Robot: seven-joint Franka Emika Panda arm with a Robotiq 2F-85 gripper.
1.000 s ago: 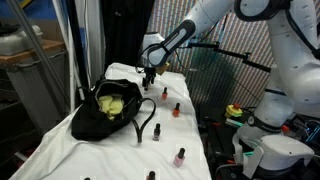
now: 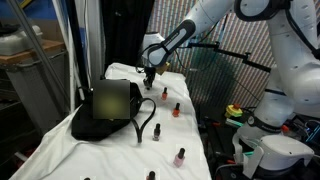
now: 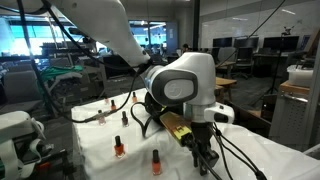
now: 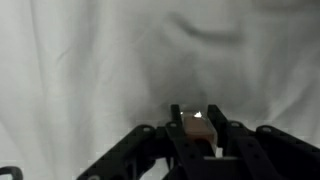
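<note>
My gripper is shut on a small object (image 4: 198, 130) with a pale, pinkish face; its lower part is hidden by the fingers. In exterior view 1 the gripper (image 2: 151, 82) is low over the far end of the white table, and what it holds is too small to make out. Exterior view 2 shows the gripper (image 3: 203, 157) pointing down close to the cloth. Small dark bottles with reddish or pink parts stand apart on the cloth.
A black bag (image 2: 90, 128) lies left of centre, its opening covered by a blurred square (image 2: 111, 100), murky yellow-green in the middle. Its dark strap (image 2: 148, 122) loops onto the cloth. Another robot arm (image 2: 270, 125) stands at the right. The near part of the white cloth (image 2: 95, 158) is largely bare.
A blurred square now covers the bag's opening, where yellow-green contents showed before. The arm, gripper and bottles show no clear movement.
</note>
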